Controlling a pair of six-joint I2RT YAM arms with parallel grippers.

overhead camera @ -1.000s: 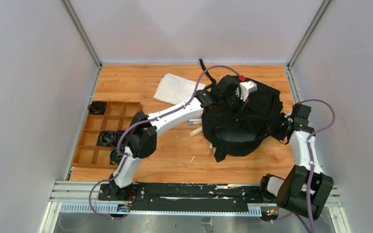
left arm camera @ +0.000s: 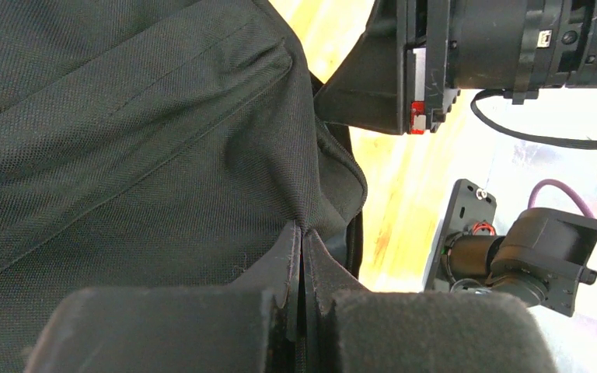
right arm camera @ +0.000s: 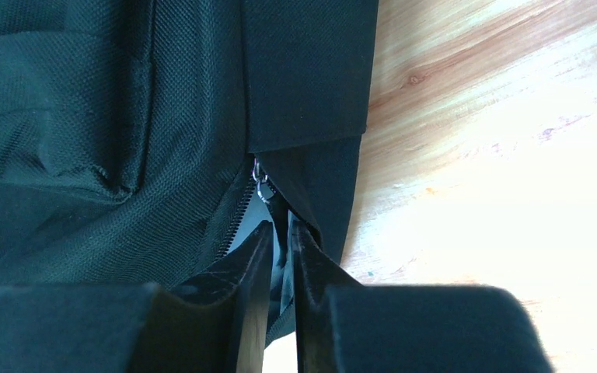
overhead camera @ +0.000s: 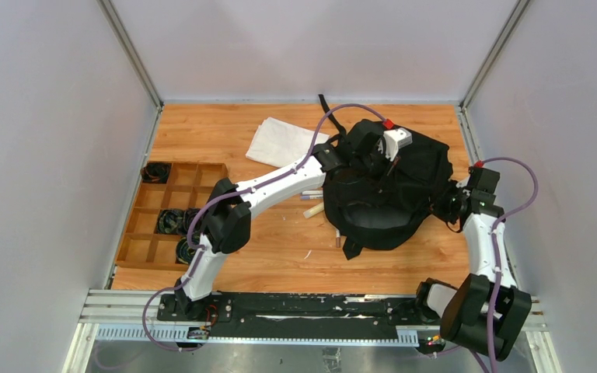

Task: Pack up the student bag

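Note:
The black bag (overhead camera: 381, 225) lies open on the right of the table. My left gripper is shut on a fold of its fabric, near the middle of the bag in the top view. My right gripper is at the bag's right edge, fingers slightly apart around the dark zipper pull (right arm camera: 264, 189) hanging beside the zipper (right arm camera: 237, 210); whether it grips it is unclear.
A wooden organiser (overhead camera: 148, 217) with coiled cables sits at the left. A folded white cloth (overhead camera: 280, 140) lies at the back, with several markers (overhead camera: 312, 210) near the bag's left side. The front-middle table is mostly clear.
The right arm's middle and elbow have shifted slightly, while its gripper stays at the bag's edge. The left arm and bag look unchanged.

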